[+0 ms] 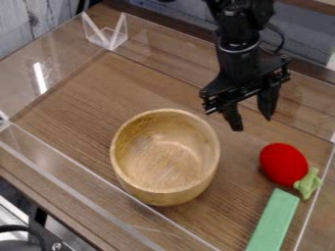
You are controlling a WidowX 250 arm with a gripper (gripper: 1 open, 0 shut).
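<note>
My black gripper (244, 110) hangs at the top right over the table (98, 88), open, its fingertips apart above bare wood. Below and right of it lies a red round object with a green top (281, 162). A wooden bowl (128, 157) sits at lower middle, left of the gripper. A green bar-like object (272, 224) lies at the bottom right.
A clear plastic object (108, 29) stands at the top left. The left and middle back of the table are otherwise free. A dark shape (20, 240) is at the bottom left corner.
</note>
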